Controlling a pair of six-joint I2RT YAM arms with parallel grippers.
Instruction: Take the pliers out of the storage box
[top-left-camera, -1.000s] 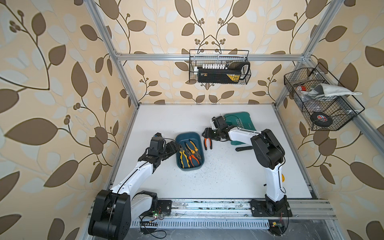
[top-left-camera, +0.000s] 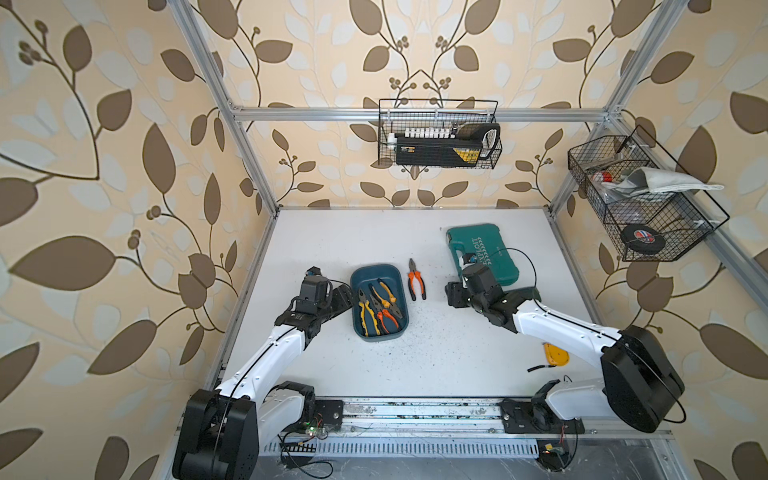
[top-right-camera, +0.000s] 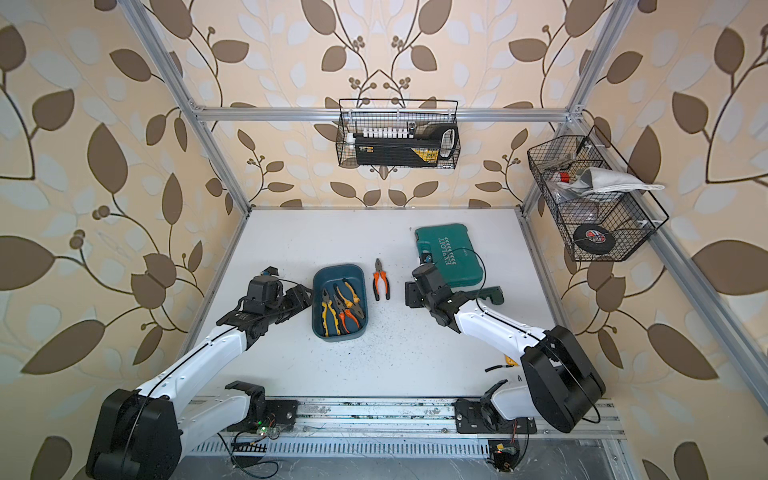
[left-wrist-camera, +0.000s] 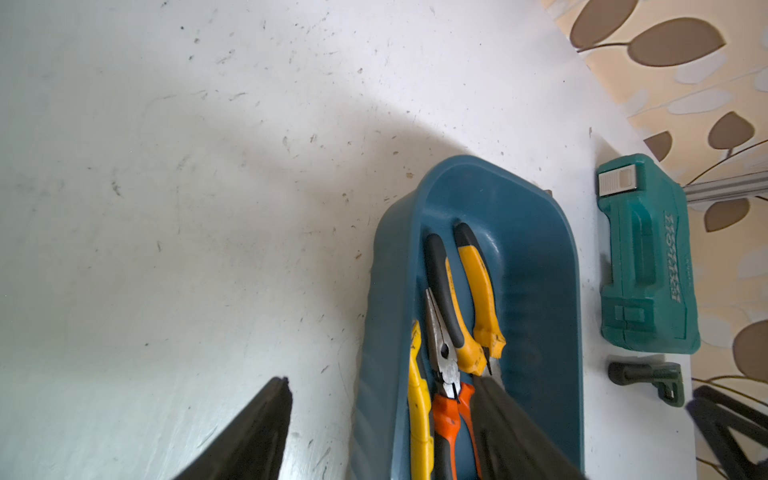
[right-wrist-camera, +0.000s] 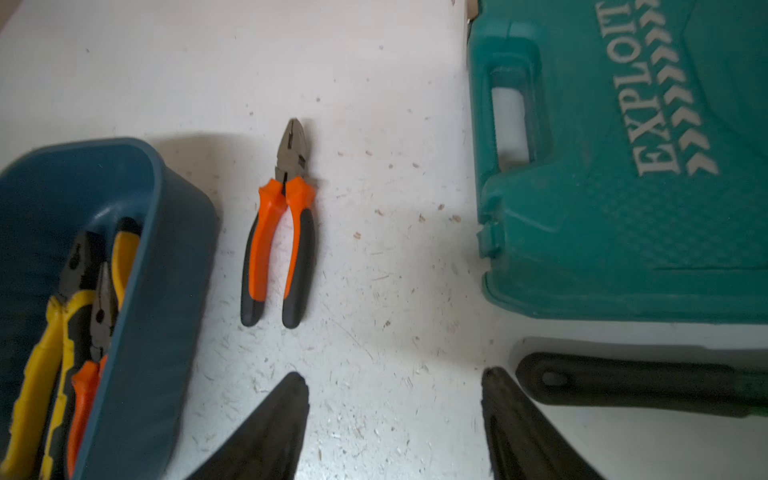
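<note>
Orange-handled pliers (right-wrist-camera: 301, 252) lie on the white table to the right of the blue storage box (top-left-camera: 357, 320), outside it. The box holds several pliers with yellow, black and orange handles (left-wrist-camera: 480, 296). My left gripper (top-left-camera: 341, 299) is open at the box's left side, nothing between its fingers. My right gripper is open over bare table, right of the loose pliers and a little toward the front, holding nothing.
A green case (right-wrist-camera: 616, 232) lies at the back right, with a dark-handled tool (right-wrist-camera: 624, 376) before it. A yellow object (top-left-camera: 557, 354) sits near the front right. The back left table is clear. Wire baskets hang on the frame.
My right gripper has moved right and toward the front, away from over the orange pliers, which now show fully. The left arm is almost unchanged.
</note>
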